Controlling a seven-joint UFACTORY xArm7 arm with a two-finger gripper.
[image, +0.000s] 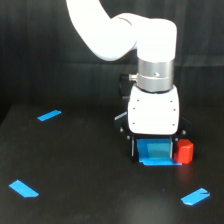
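Note:
The white arm reaches down from the top, and its gripper (153, 154) is low over a blue square patch (155, 161) on the dark table. Two thin dark fingers stand apart, one toward each side of the patch, and only blue shows between them. Just outside the right-hand finger is a red block (185, 151), by the patch's right edge. Whether finger and block touch is hard to tell. The gripper hides the patch's far part.
Blue tape strips lie at the table's far left (49, 115), near left (23, 188) and near right (195, 197). The table's left and middle front are otherwise clear, with a dark curtain behind.

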